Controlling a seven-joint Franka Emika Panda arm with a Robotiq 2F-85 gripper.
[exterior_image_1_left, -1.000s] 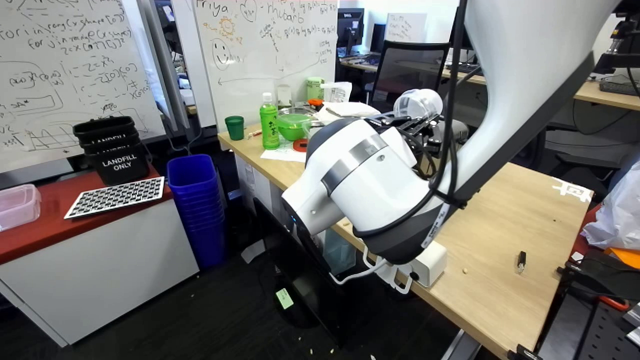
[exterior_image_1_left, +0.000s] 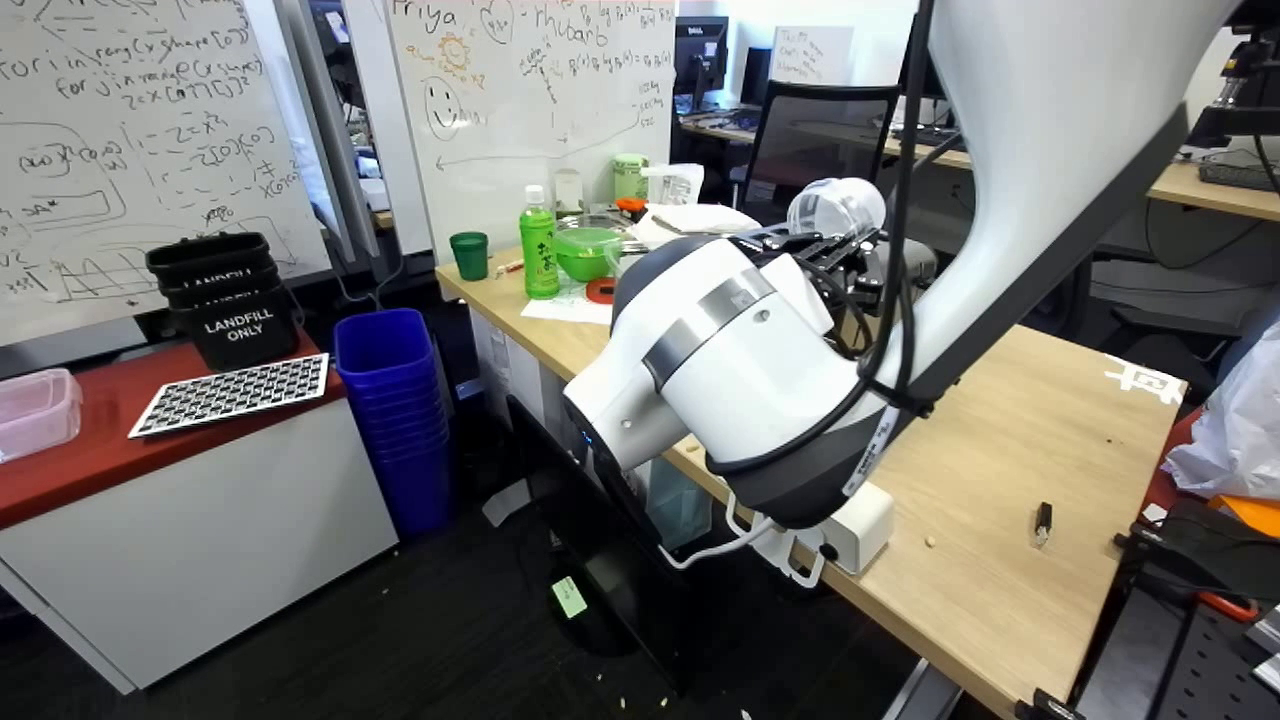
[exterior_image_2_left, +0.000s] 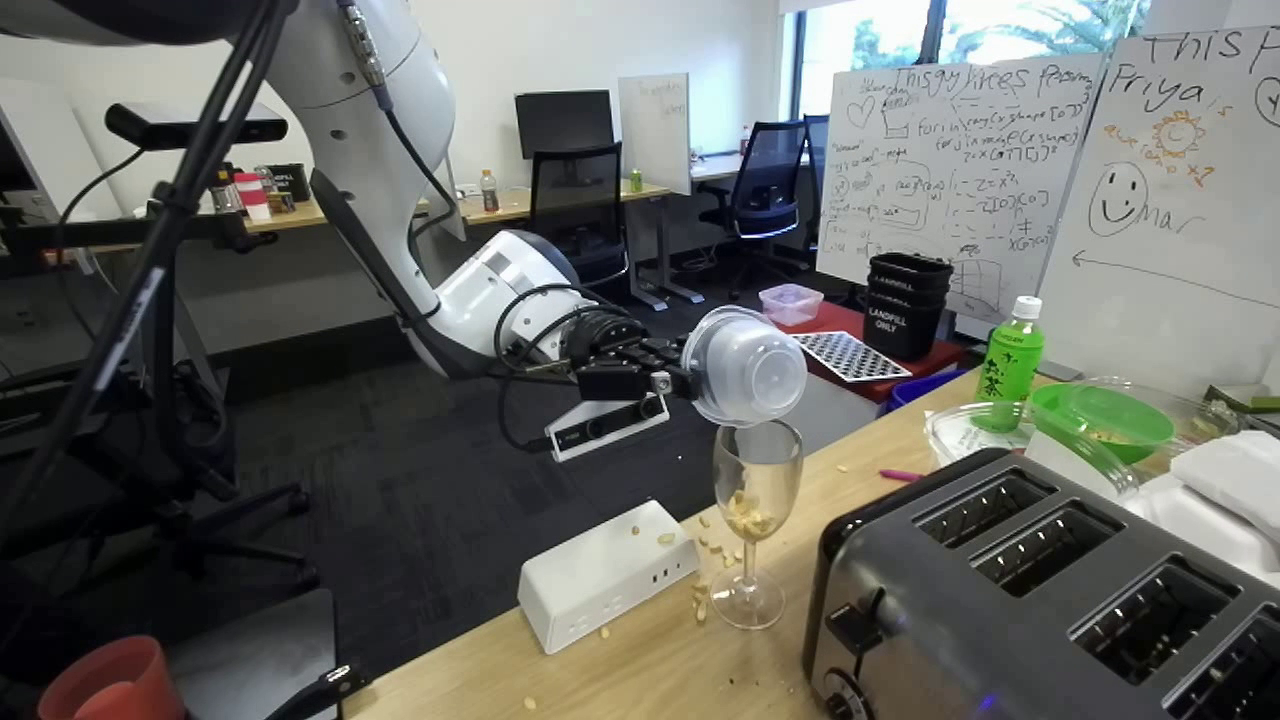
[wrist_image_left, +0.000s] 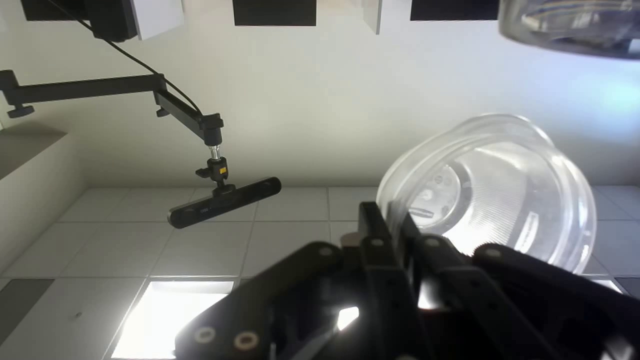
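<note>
My gripper is shut on the rim of a clear plastic bowl (wrist_image_left: 510, 198), seen in the wrist view with its open side towards the camera; it looks empty. In exterior view 2 the bowl (exterior_image_2_left: 753, 370) is tipped on its side just above a stemmed wine glass (exterior_image_2_left: 758, 462), near its mouth; whether they touch I cannot tell. The glass stands upright on the wooden table, with pale nut-like pieces (exterior_image_2_left: 751, 518) in its bottom. Similar pieces lie scattered on the table around its foot. In exterior view 1 the arm hides the glass, and part of the bowl (exterior_image_1_left: 828, 210) shows.
A black and steel toaster (exterior_image_2_left: 1032, 576) stands close beside the glass, and a white box (exterior_image_2_left: 609, 576) sits on its other side at the table edge. A green bottle (exterior_image_2_left: 1008, 366) and a green bowl (exterior_image_2_left: 1101, 420) are farther along the table.
</note>
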